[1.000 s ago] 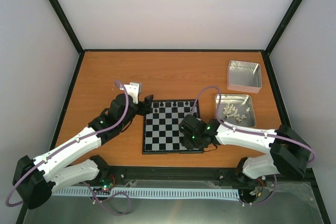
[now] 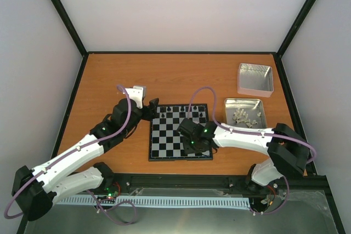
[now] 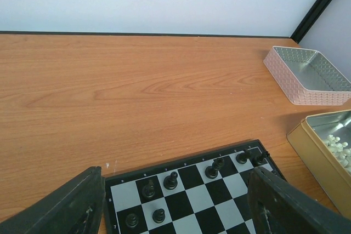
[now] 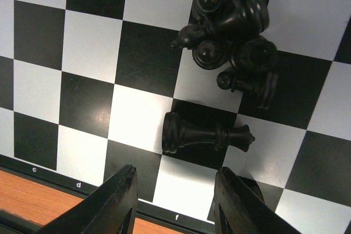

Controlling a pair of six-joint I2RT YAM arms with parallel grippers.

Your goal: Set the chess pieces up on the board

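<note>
The chessboard [image 2: 163,146] lies mid-table. Several black pieces stand along its far side, among them a pawn [image 3: 170,182]. In the right wrist view a black piece [image 4: 200,134] lies on its side, with a cluster of black pieces [image 4: 230,23], some lying, above it. My right gripper is open over the near edge, just short of the lying piece, nothing seen between its fingers. My left gripper is open above the board's left part, facing the far row. White pieces [image 2: 243,116] lie in a metal tray [image 2: 258,129].
A pink-sided metal basket [image 2: 255,89] stands at the back right, behind the tray. The back and left of the table are otherwise bare wood. My right arm covers part of the board in the top view.
My right arm has moved leftward over the board in the top view. The left arm looks almost still.
</note>
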